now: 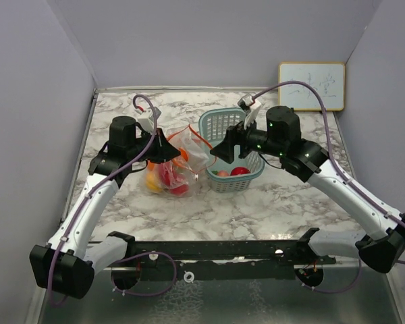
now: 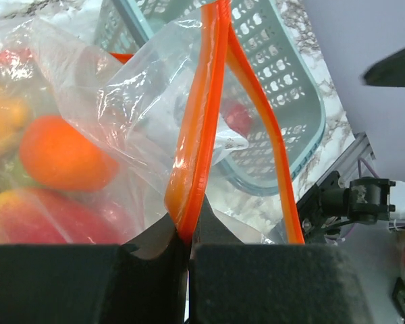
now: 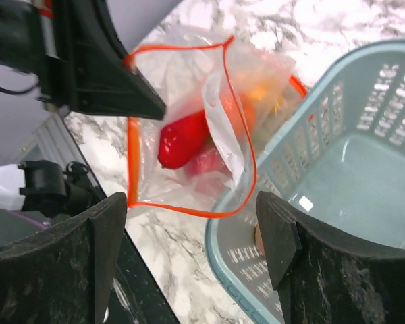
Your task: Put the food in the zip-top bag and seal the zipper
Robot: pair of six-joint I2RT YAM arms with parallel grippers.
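The clear zip-top bag (image 1: 197,154) has an orange rim and its mouth is spread open. Yellow, orange and red food (image 2: 67,158) shows through its plastic. My left gripper is shut on the bag's orange rim, which rises from between its fingers. At the bag's opposite side, my right gripper has its fingers wide apart. The rim's near edge (image 3: 189,211) lies just ahead of that gap, and nothing appears gripped there. A red piece of food (image 3: 182,140) is visible inside through the open mouth.
A pale green basket (image 1: 219,125) stands right beside the bag, under my right gripper. It holds a red round item (image 1: 240,171) and a smaller pinkish one (image 1: 222,173). A whiteboard (image 1: 312,86) is at the back right. The marble table is clear at front and right.
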